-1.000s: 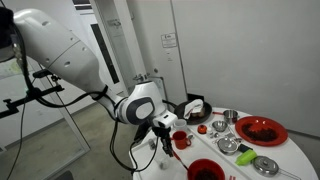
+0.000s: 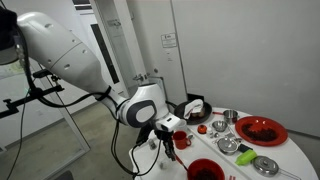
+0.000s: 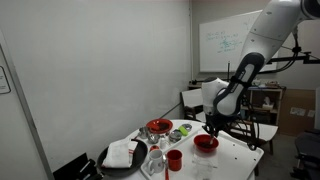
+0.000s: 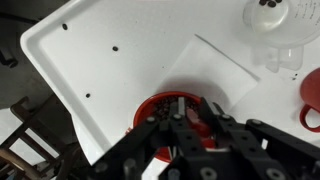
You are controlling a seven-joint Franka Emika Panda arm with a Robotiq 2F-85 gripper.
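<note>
In the wrist view, my gripper is over the near side of a red bowl (image 4: 150, 103) with dark beans inside, shut on a red utensil (image 4: 199, 126). The utensil's shape is mostly hidden by the fingers. From exterior view 1, a thin red stick slants down from my gripper (image 2: 171, 148) beside the red bowl (image 2: 207, 169). Exterior view 2 has the red bowl (image 3: 206, 142) below my gripper (image 3: 211, 125). A few dark beans lie scattered on the white tray (image 4: 75, 65) near the bowl.
A white napkin (image 4: 208, 75) lies by the bowl. A clear cup (image 4: 283, 35) with a few beans and a red mug (image 4: 312, 98) stand to its right. Behind are a large red plate (image 2: 261, 130), a lidded pan (image 2: 265, 165), metal pots (image 2: 228, 144) and a black pan (image 2: 198, 110).
The arm has shifted very slightly in exterior view 1. The red stick stays by the gripper, and the bowl and dishes stand where they were.
</note>
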